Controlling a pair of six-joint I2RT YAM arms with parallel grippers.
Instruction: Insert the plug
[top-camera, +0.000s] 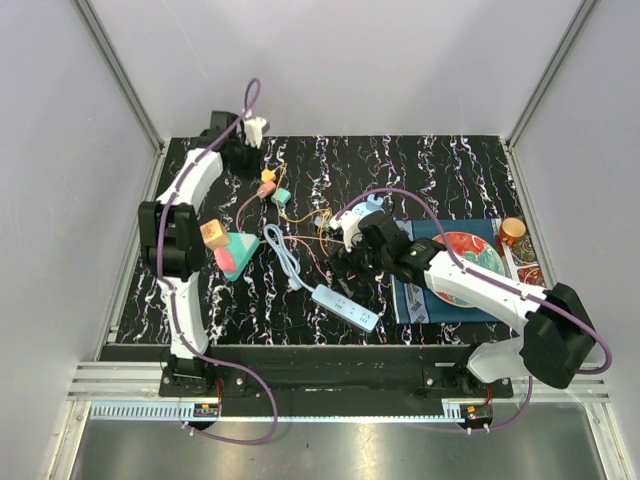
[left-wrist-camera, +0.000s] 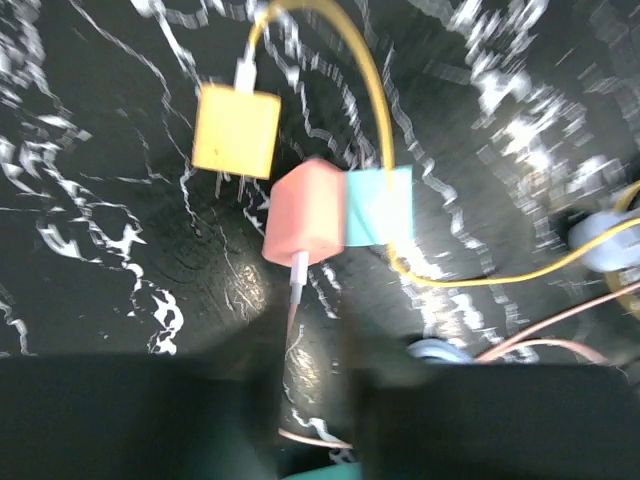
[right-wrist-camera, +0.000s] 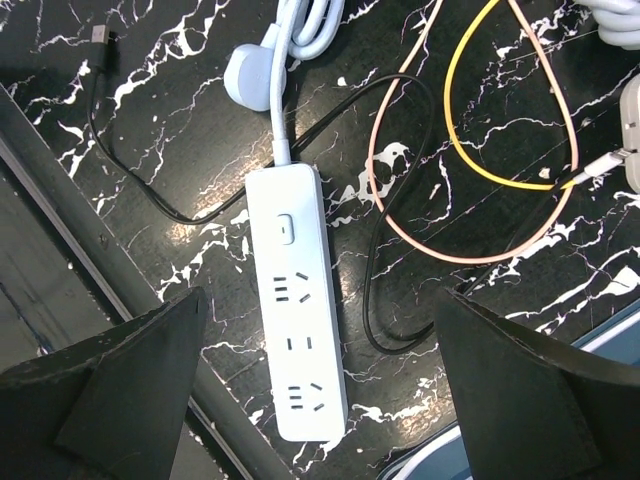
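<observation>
The salmon charger (left-wrist-camera: 303, 208) with a white cable end lies beside a yellow charger (left-wrist-camera: 235, 130) and a mint one (left-wrist-camera: 378, 207), all on the black marble mat. My left gripper (top-camera: 243, 160) hangs above and behind them; its blurred fingers fill the bottom of the left wrist view, and how far they stand apart is unclear. The white power strip (right-wrist-camera: 300, 310) lies at the front middle of the mat. My right gripper (top-camera: 345, 262) hovers over that area, open, its fingers either side of the strip in the right wrist view.
A teal mat (top-camera: 455, 313) with a red plate (top-camera: 465, 265) and an orange cup (top-camera: 511, 230) fills the right side. Tangled cables and a plug (right-wrist-camera: 250, 75) lie around the strip. A teal triangular object (top-camera: 240, 245) lies at the left.
</observation>
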